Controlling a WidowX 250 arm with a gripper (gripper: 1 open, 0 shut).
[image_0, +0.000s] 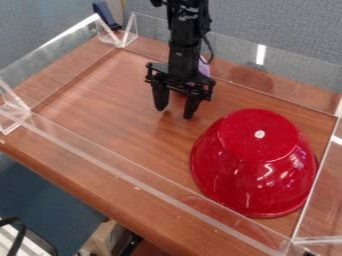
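My black gripper (179, 98) hangs low over the wooden tray floor at the upper middle, fingers pointing down; whether it is open or shut is unclear. A pinkish-purple object (205, 66) is partly visible behind my arm. A large upturned red bowl (251, 166) sits on the right, to the front right of the gripper.
Clear walls surround the wooden floor (94, 120), with the back wall close behind my arm. The left and front-left floor is bare.
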